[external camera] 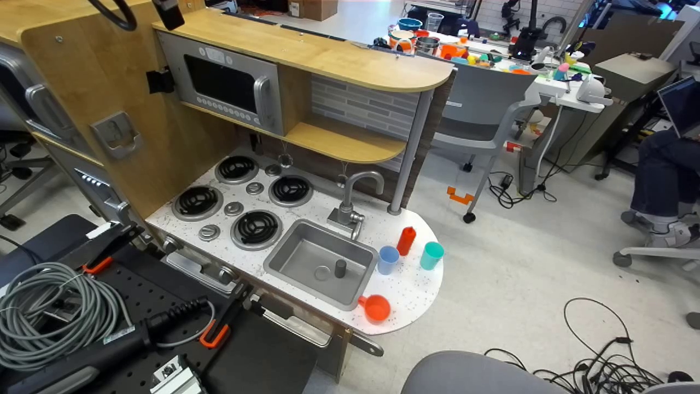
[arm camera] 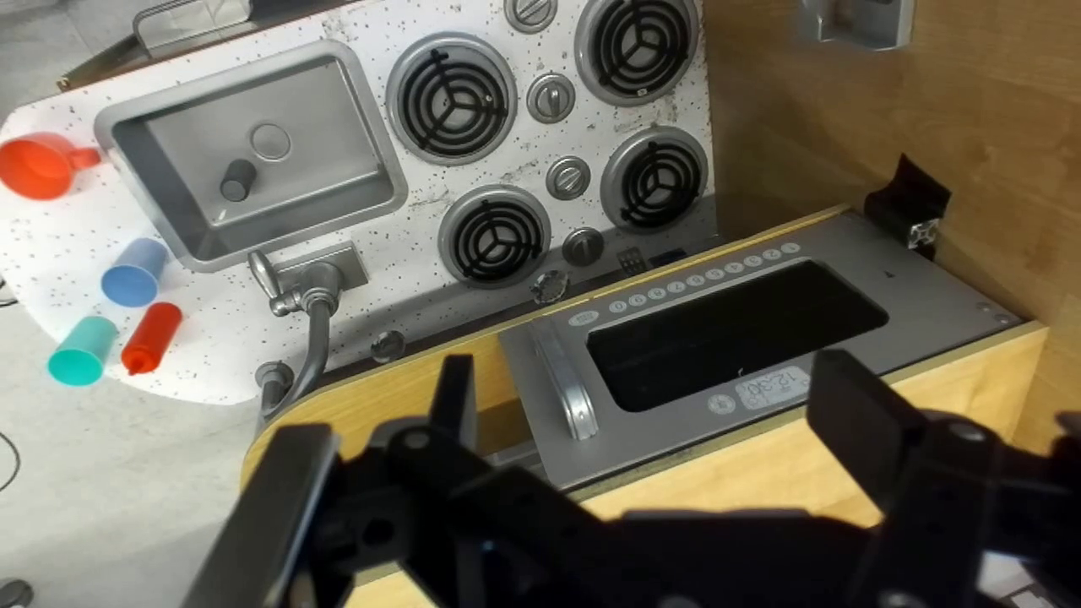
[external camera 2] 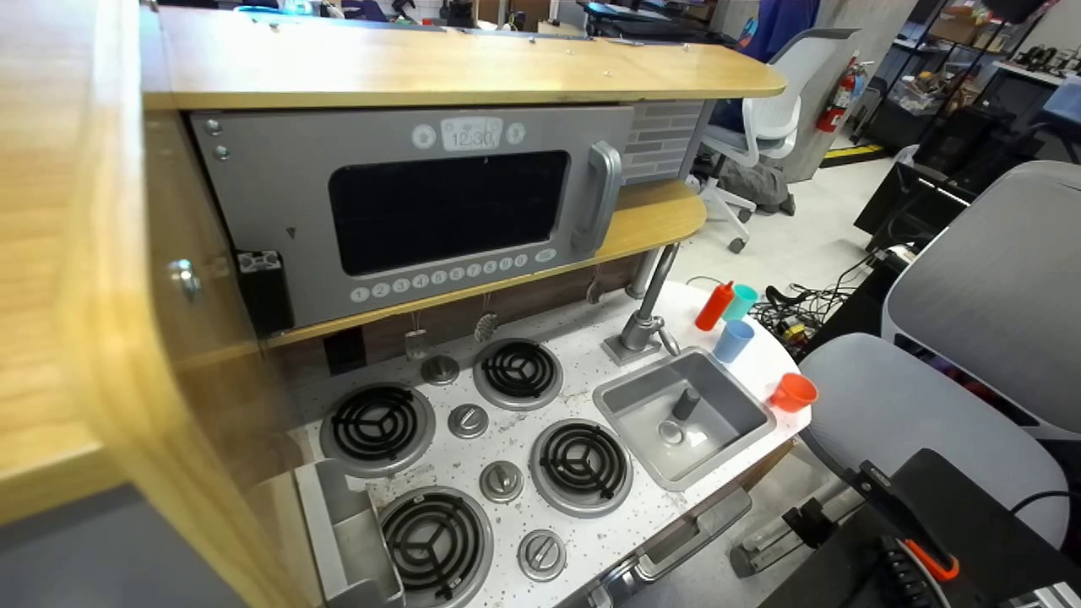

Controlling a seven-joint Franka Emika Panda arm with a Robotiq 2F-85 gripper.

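Observation:
Wide apart in the wrist view, the fingers of my gripper stand open above the toy kitchen, with nothing between them. Beyond them is the closed grey microwave (arm camera: 699, 334) with its handle (arm camera: 567, 385). On the white counter's rounded end are a red-orange cup (external camera: 377, 308), a blue cup (external camera: 388, 260), a red bottle (external camera: 406, 241) and a teal cup (external camera: 431, 255). The cups and the bottle stand apart from my gripper. A small dark grey cylinder (arm camera: 238, 181) is in the sink (arm camera: 385, 172).
A curved faucet (external camera: 357, 193) rises behind the sink. Several black-coiled burners (external camera 2: 584, 458) and knobs fill the counter's other end. The wooden top shelf (external camera 2: 456, 71) overhangs the microwave. A wooden side panel (external camera: 124, 85) closes off the left; the counter between the cups has the red bottle on it.

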